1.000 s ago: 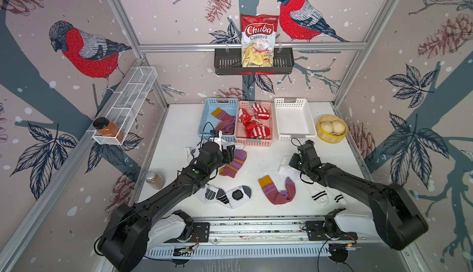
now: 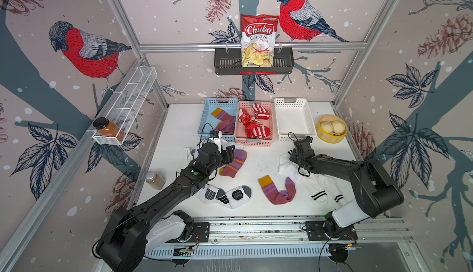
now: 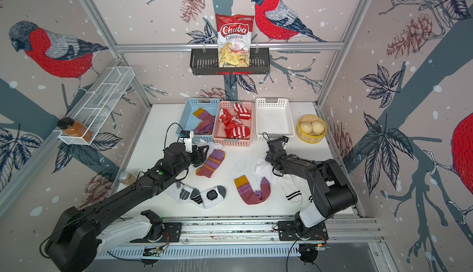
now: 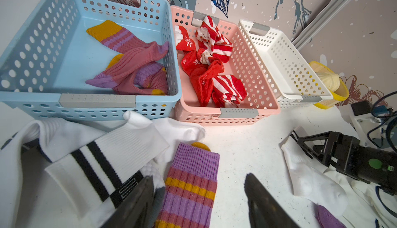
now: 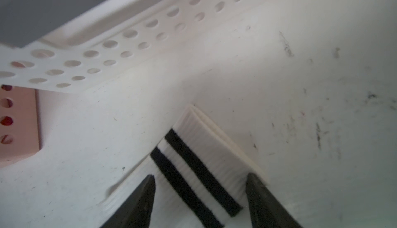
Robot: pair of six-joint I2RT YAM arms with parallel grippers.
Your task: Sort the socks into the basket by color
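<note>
My right gripper stands low over a white sock with two black bands (image 5: 186,178), fingers apart on either side of its cuff. In the left wrist view, that gripper's tips reach the same sock (image 4: 304,170). My left gripper is open above a purple-orange striped sock (image 4: 191,186) and white black-banded socks (image 4: 107,161). The blue basket (image 2: 203,119) holds purple-mustard socks (image 4: 140,62), the pink basket (image 2: 253,142) holds red-white ones (image 4: 206,62), and the white basket (image 2: 294,116) is empty. Another purple-mustard sock (image 2: 276,193) lies curved at front centre.
Grey-white patterned socks (image 2: 229,196) lie front left, and white black-banded socks (image 2: 319,193) front right beneath the right arm. A yellow bowl (image 2: 332,136) of round pale items stands by the white basket. A jar (image 2: 155,179) stands at left. The middle of the table is partly clear.
My right gripper has shifted slightly left over the white sock, and its arm has swung inward. The left arm looks unmoved, and the basket contents are the same.
</note>
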